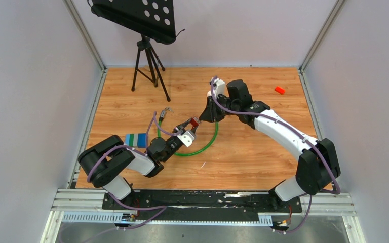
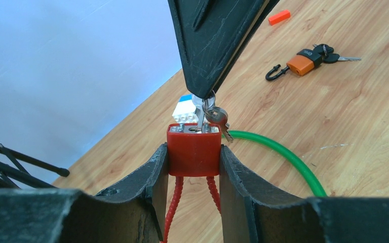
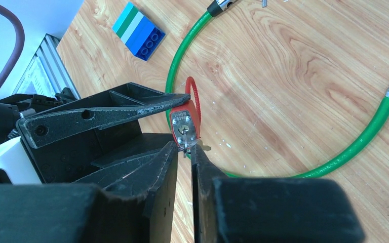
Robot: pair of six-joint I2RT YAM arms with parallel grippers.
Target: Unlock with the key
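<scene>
In the left wrist view my left gripper (image 1: 194,124) is shut on a red padlock (image 2: 194,154), one finger on each side. Its metal keyhole face points up and its red cord-like shackle (image 2: 170,215) hangs below. Over that face are the fingertips of my right gripper, slightly open at the head of a silver key (image 2: 200,119). The key points down with its tip at the keyhole face; how deep it sits cannot be told. A second key (image 2: 218,116) dangles from a ring beside it.
An orange-and-black padlock (image 2: 301,64) with its own keys lies on the table near a small red block (image 1: 279,90). A green hose (image 3: 357,147) curves beneath the grippers. Toy bricks (image 1: 135,140) lie at the left; a black stand (image 1: 152,66) rises at the back left.
</scene>
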